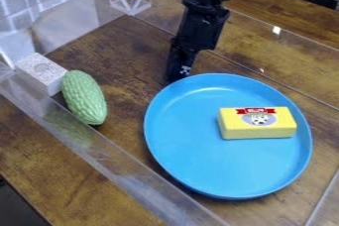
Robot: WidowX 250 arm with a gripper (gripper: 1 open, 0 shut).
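The black gripper (180, 69) points down at the wooden surface just behind the blue plate (199, 161), its tip low near the rim. It looks shut; whether anything thin is between its fingers is too small to tell. A yellow box with a red label (256, 123) lies on the right part of the plate. A green ridged gourd-like vegetable (83, 98) lies left of the plate, apart from it.
A white speckled block (42, 71) sits at the far left by the clear wall of the enclosure. Bare wood (113, 52) is free at the back left and to the right behind the plate.
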